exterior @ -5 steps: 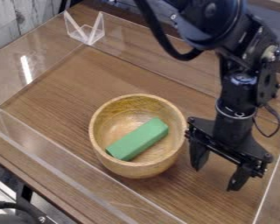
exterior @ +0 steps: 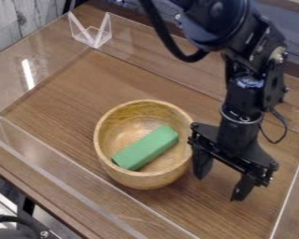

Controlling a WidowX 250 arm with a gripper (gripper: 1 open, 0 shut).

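A tan round bowl (exterior: 124, 116) sits left of centre on the wooden table, with a green block (exterior: 146, 147) lying inside it. To its right my black gripper (exterior: 220, 175) hangs low over the table, open, its fingers apart with nothing visible between them.
A clear plastic stand (exterior: 92, 28) stands at the back left. The table (exterior: 64, 103) is otherwise bare to the left and behind the bowl, and also in front of the gripper. A dark cable lies at the lower left edge.
My gripper has shifted slightly left, toward the bowl. The bowl and block look unchanged.
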